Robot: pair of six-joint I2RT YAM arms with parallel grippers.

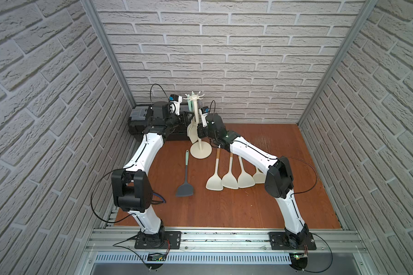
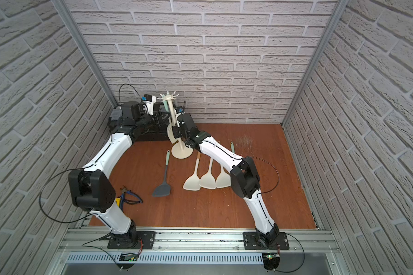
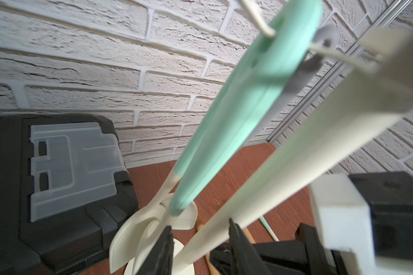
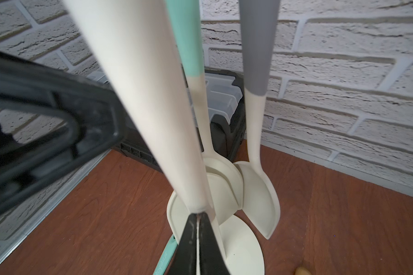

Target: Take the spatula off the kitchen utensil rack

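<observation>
The cream rack (image 1: 200, 149) holds hanging spatulas with mint handles (image 3: 243, 114) and a grey handle (image 4: 260, 45); their cream heads (image 4: 259, 201) hang low around the pole. In the left wrist view, my left gripper is part open, just below the lower end of a mint handle and beside the cream pole; whether anything sits between its fingers is unclear. My right gripper is shut at the pole on the other side, nothing visible between its fingertips.
A black case (image 3: 64, 220) stands behind at left. A grey spatula (image 1: 185, 188) and several cream spatulas (image 1: 214, 182) lie on the wooden table (image 1: 307, 192). Blue-handled pliers (image 2: 130, 200) lie front left. The table's right side is freer.
</observation>
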